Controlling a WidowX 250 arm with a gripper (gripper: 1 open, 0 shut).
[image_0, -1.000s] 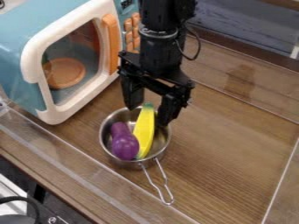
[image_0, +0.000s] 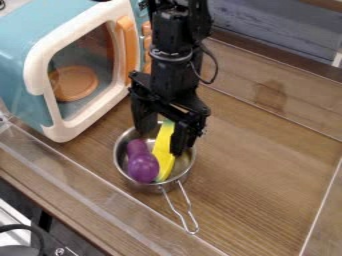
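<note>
A steel pot (image_0: 187, 170) with a wire handle sits on the wooden counter, holding a purple eggplant (image_0: 143, 166) on its left and a yellow banana-like item (image_0: 166, 150) on its right. My black gripper (image_0: 164, 124) is open, its fingers lowered over the pot's back part, around the upper end of the yellow item. Whether they touch it is hard to tell.
A toy microwave (image_0: 30, 70) in light blue and white, door shut with an orange plate showing through its window, stands at the back left. The wooden counter (image_0: 261, 170) is clear to the right. A grey wall runs along the back right.
The gripper has come down a little over the pot. The pot and its contents look unmoved.
</note>
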